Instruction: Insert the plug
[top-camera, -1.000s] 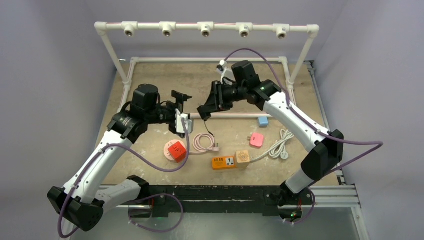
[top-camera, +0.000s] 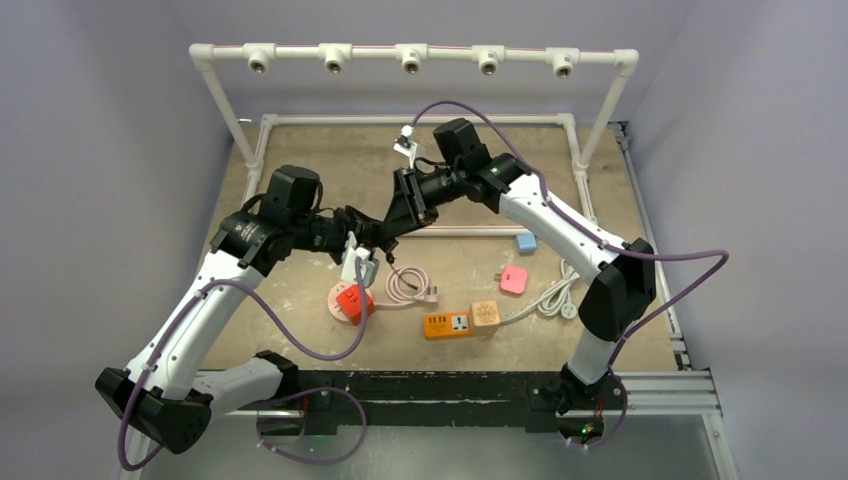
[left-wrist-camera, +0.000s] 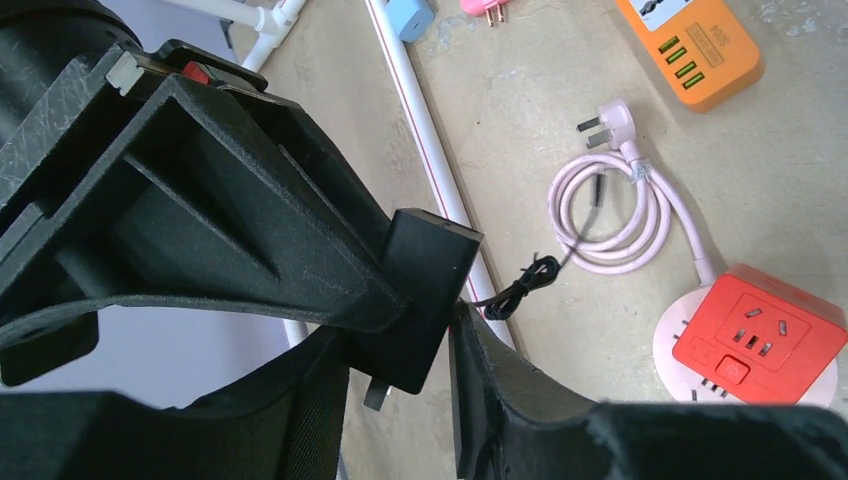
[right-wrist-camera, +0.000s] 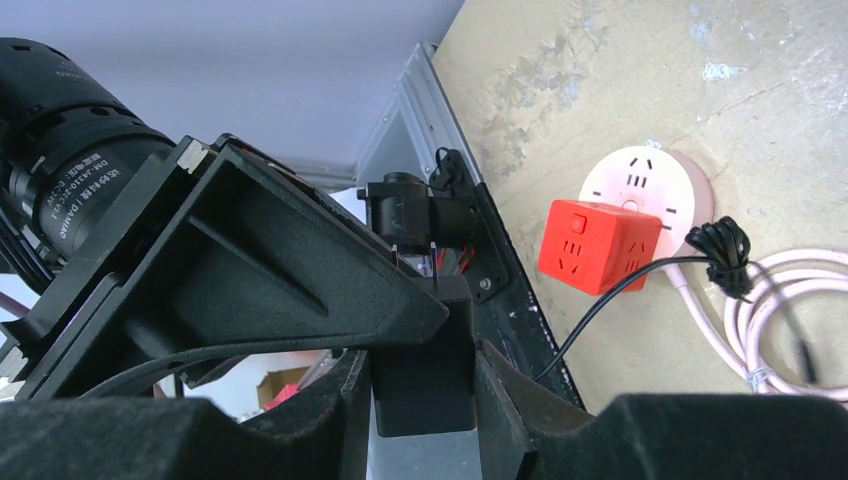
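A black plug adapter (left-wrist-camera: 417, 290) hangs in the air with two metal prongs, its thin cord and tied bundle (right-wrist-camera: 722, 255) dangling over the table. My right gripper is shut on it. My left gripper meets it from the other side, its fingers around the adapter's lower end; whether they grip is unclear. Below lie a red cube socket (right-wrist-camera: 600, 245) on a pink round socket strip (right-wrist-camera: 625, 175) with coiled cable, and an orange power strip (left-wrist-camera: 690, 50).
A wooden cube socket (top-camera: 485, 316), pink plug (top-camera: 512, 280), blue block (top-camera: 525, 242) and coiled white cable (top-camera: 555, 300) lie at right. A white pipe (top-camera: 470, 231) crosses the board; a pipe rack (top-camera: 450, 54) spans the back.
My right gripper has moved left with the black adapter to meet my left gripper, which has turned and shifted slightly toward it.
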